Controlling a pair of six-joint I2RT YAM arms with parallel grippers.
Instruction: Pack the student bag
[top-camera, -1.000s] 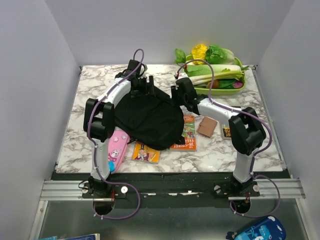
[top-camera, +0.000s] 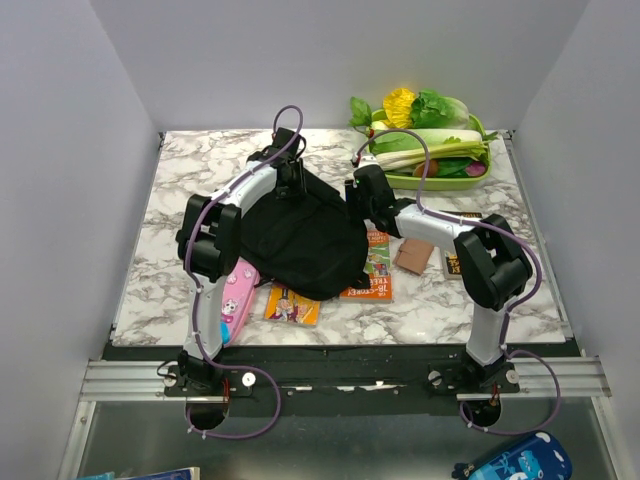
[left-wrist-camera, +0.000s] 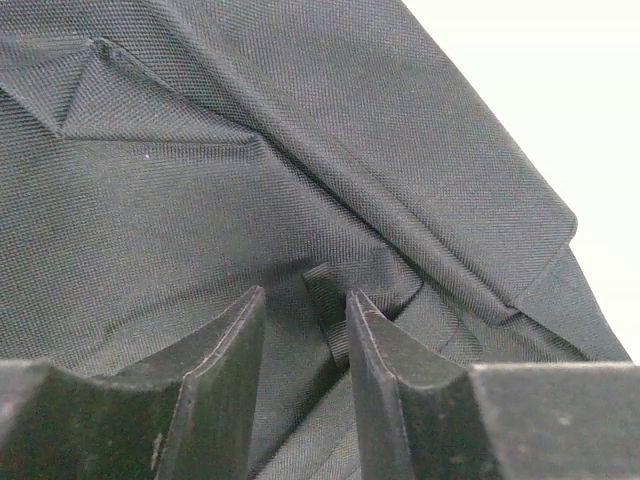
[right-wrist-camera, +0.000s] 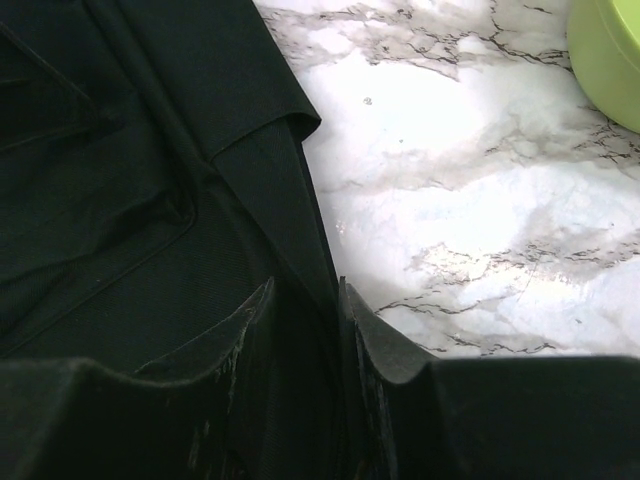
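Note:
A black fabric bag (top-camera: 300, 245) lies flat across the middle of the marble table. Over its upper part my left gripper (top-camera: 300, 185) points down, its fingers partly open. In the left wrist view, a small dark fold (left-wrist-camera: 325, 295) stands between or just beyond the left fingertips; the fabric does not look pinched. At the bag's upper right edge is my right gripper (top-camera: 352, 195), also partly open. The right wrist view shows the bag's edge strip (right-wrist-camera: 290, 215) running down between the right fingertips, with bare marble beside it.
A green basket (top-camera: 440, 182) of vegetables stands at the back right. Beside or partly under the bag lie a pink case (top-camera: 238, 295), an orange book (top-camera: 292, 307) and another book (top-camera: 378, 265). A brown notebook (top-camera: 413, 254) and a dark book (top-camera: 452, 264) lie right. A blue case (top-camera: 520, 462) is in front.
My left gripper has shifted right and slightly down over the bag, and its fingers have narrowed. The right gripper has moved down and slightly toward the front. Bag and other items look unchanged.

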